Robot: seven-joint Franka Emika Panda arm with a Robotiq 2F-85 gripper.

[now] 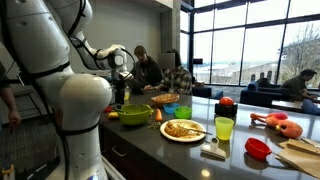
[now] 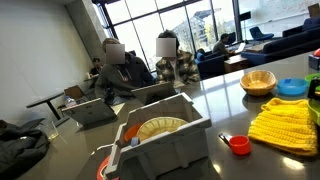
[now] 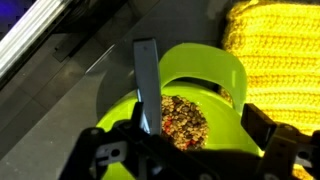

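A green bowl (image 3: pixel 225 128) holding reddish-brown, grain-like bits (image 3: pixel 183 123) lies below my gripper in the wrist view. The fingers stand wide apart, one finger on each side of the bits, with no grip on anything. A flat grey handle (image 3: pixel 148 78) reaches over the bowl's rim near the left finger. Behind the bowl a pale green rounded piece (image 3: pixel 205 62) shows; whether it is part of the bowl I cannot tell. From exterior view 1, the gripper (image 1: pixel 119 92) hangs just above the green bowl (image 1: pixel 134 116) near the counter's left edge.
A yellow knitted cloth (image 3: pixel 275 60) lies right of the bowl. On the counter are a plate of food (image 1: pixel 183 131), a yellow-green cup (image 1: pixel 224 128), a red bowl (image 1: pixel 258 149) and an orange bowl (image 1: pixel 165 99). A grey bin (image 2: pixel 170 149) stands farther along.
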